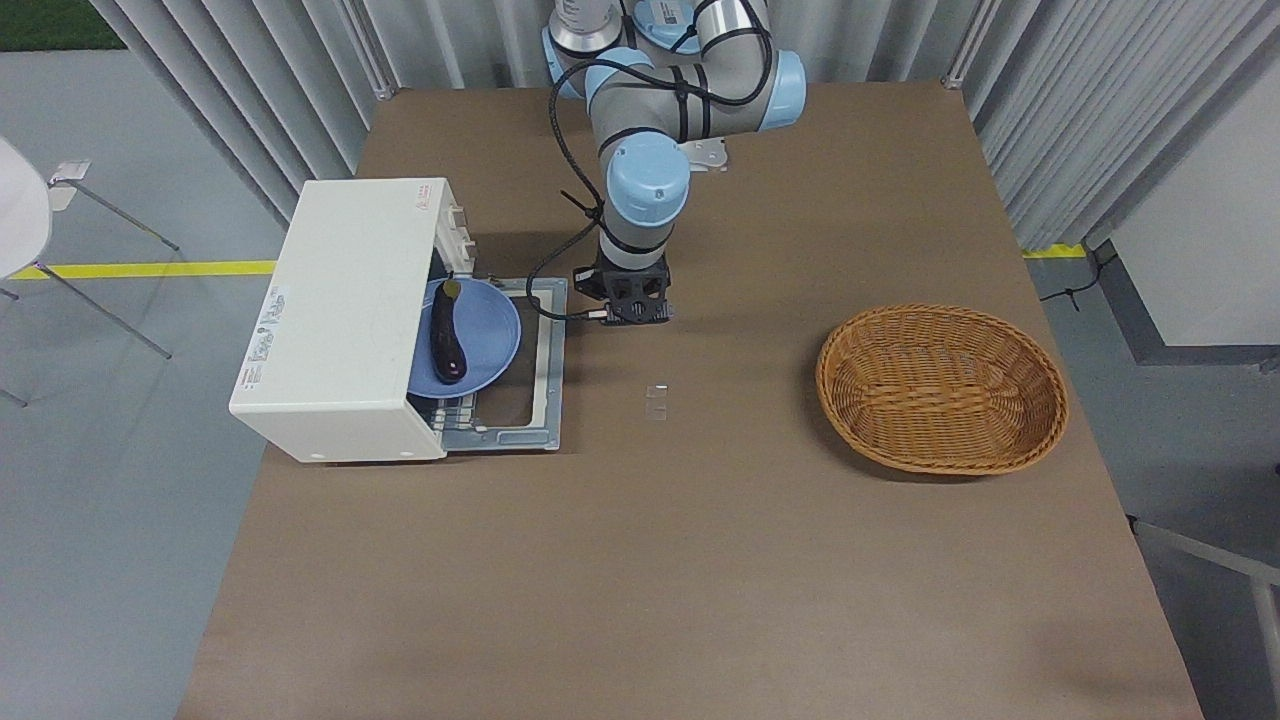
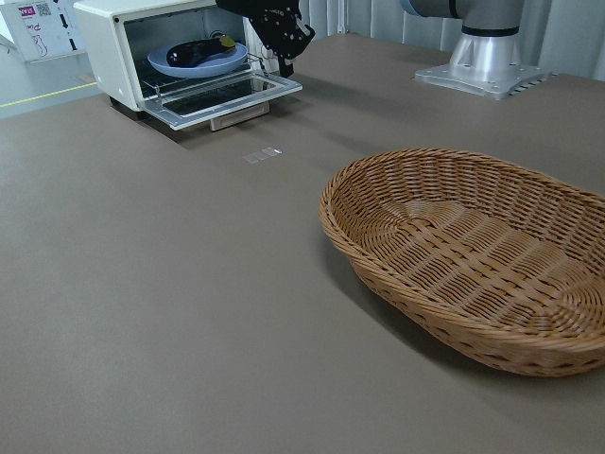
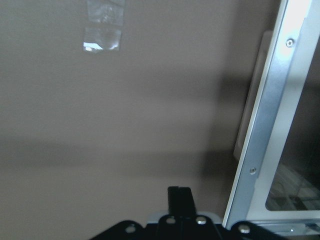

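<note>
A white toaster oven (image 1: 324, 312) stands on the left of the table with its glass door (image 2: 222, 104) folded down. Inside, a blue plate (image 1: 486, 342) carries a dark eggplant (image 1: 444, 336). My black gripper hangs just beside the door's outer edge; in the wrist view it is over bare table next to the door frame. Its fingers look close together, with nothing visible between them, though their exact state is hard to see. A brown wicker basket (image 1: 942, 390) sits empty on the right.
Small clear tape pieces (image 3: 102, 37) lie on the table between oven and basket. The middle and front of the table (image 1: 708, 576) are bare. The robot's base plate stands at the back.
</note>
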